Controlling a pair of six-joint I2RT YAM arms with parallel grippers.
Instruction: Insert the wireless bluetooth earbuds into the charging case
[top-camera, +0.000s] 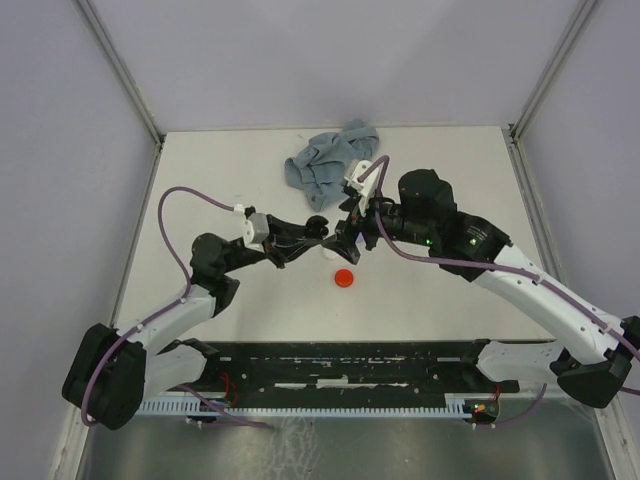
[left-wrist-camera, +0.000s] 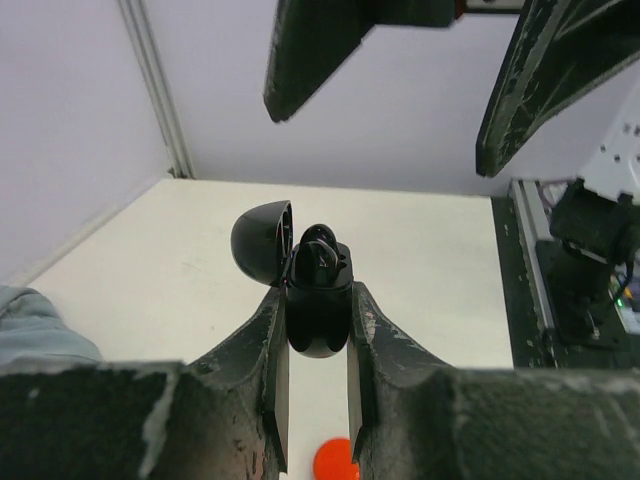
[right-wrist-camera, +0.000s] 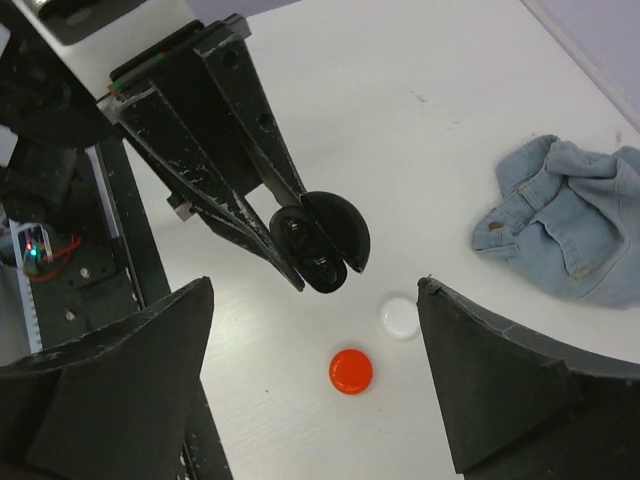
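Observation:
In the top view the black charging case (top-camera: 317, 224) is held above the table, its lid up. My left gripper is shut on the case's lower body, and the raised lid (left-wrist-camera: 261, 244) stands to one side in the left wrist view. Looking into the case from the right wrist view, I see two dark earbuds, one earbud (right-wrist-camera: 296, 231) and another earbud (right-wrist-camera: 323, 267), seated side by side in its slots. My right gripper is spread wide, empty, its fingers (right-wrist-camera: 500, 375) apart from the case.
Below on the white table lie a red disc (top-camera: 344, 278) and a white disc (right-wrist-camera: 400, 317). A crumpled blue cloth (top-camera: 330, 165) occupies the back middle. Free table (top-camera: 230, 165) extends on either side of the cloth.

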